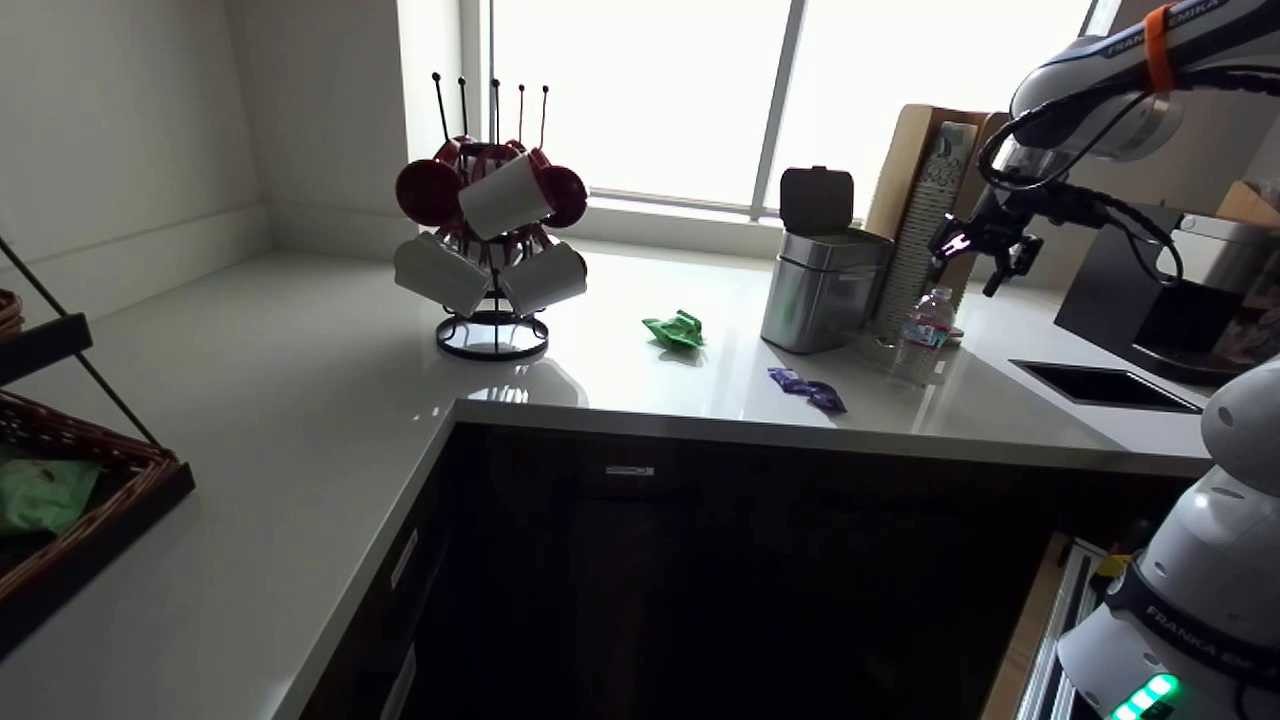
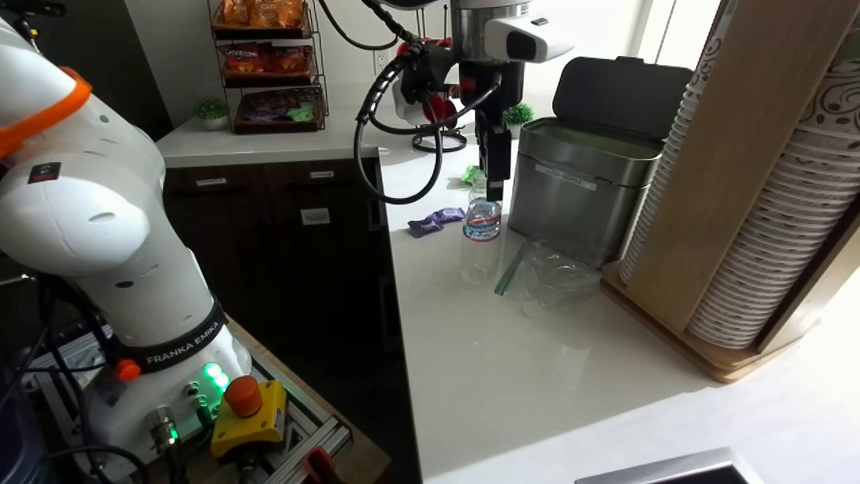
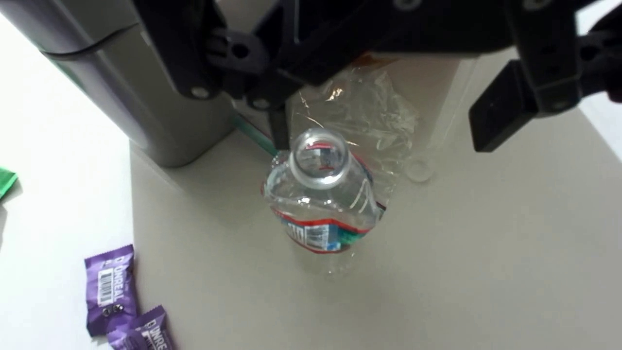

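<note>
A clear plastic water bottle (image 3: 324, 204) with a red and blue label stands upright on the counter, its open neck facing up in the wrist view. Above it my gripper has its fingers well apart. One fingertip (image 3: 279, 129) appears just beside the bottle's neck; the other (image 3: 495, 119) is far to the right, with no object gripped between them. In the first exterior view, the gripper (image 1: 964, 277) hangs over the bottle (image 1: 923, 326). The second exterior view has the finger (image 2: 495, 181) partly in front of the bottle's top (image 2: 481, 234).
A metal bin (image 2: 564, 189) with its lid up stands near the bottle, beside a cup rack (image 2: 685, 161). A clear plastic bag (image 2: 556, 278) lies close by. Purple wrappers (image 1: 806, 389) and a green packet (image 1: 677, 330) are on the counter. Mugs (image 1: 504, 198) hang on a stand.
</note>
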